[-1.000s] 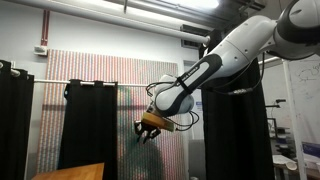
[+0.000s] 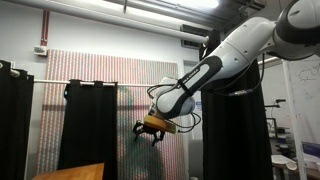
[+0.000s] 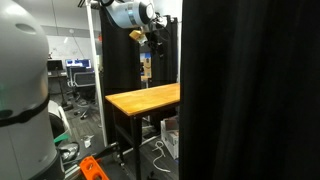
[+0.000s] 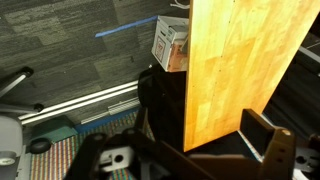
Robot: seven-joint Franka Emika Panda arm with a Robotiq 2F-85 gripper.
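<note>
My gripper (image 2: 147,132) hangs high in the air, well above the wooden table (image 2: 75,173), pointing down. Its dark fingers stand apart, and I see nothing held between them. The wrist view shows the gripper from above, with the bare wooden table (image 4: 232,65) and the floor far below. In the second exterior view the arm's end is at the upper left over the table (image 3: 140,100); its fingers are small and dark there. No object shows on the visible part of the tabletop.
A cardboard box (image 4: 171,43) is on the floor beside the table. Black curtains (image 2: 88,125) hang behind, and a large one (image 3: 245,90) blocks the right of the second exterior view. Open air surrounds the gripper.
The fingers look farther apart now than about a second ago. The arm has otherwise barely moved.
</note>
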